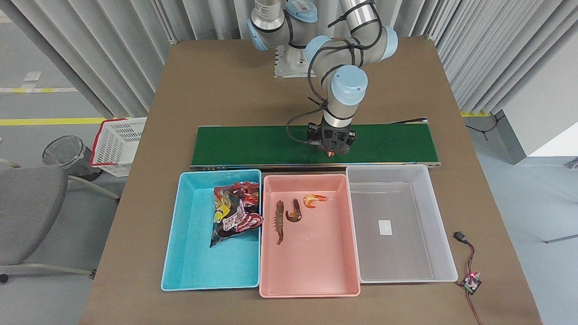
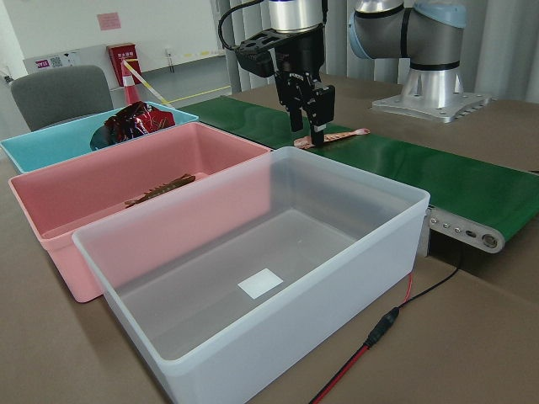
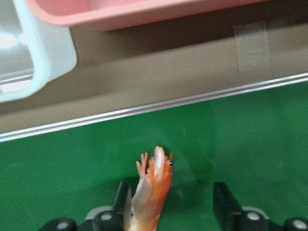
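An orange-and-white shrimp (image 3: 151, 192) lies on the green conveyor belt (image 1: 244, 146), under my gripper. In the wrist view its two fingers stand open, the shrimp between them and near the left one; I cannot tell whether it touches. In the front view the shrimp mostly hides beneath the gripper housing. The pink bin (image 1: 309, 260) holds a long brown shrimp (image 1: 279, 222), a dark curled one (image 1: 293, 215) and an orange one (image 1: 313, 200).
A blue bin (image 1: 206, 271) with a red-and-black bag (image 1: 233, 216) stands at the left, an empty translucent bin (image 1: 406, 249) at the right. A wired circuit board (image 1: 471, 282) lies at the table's right.
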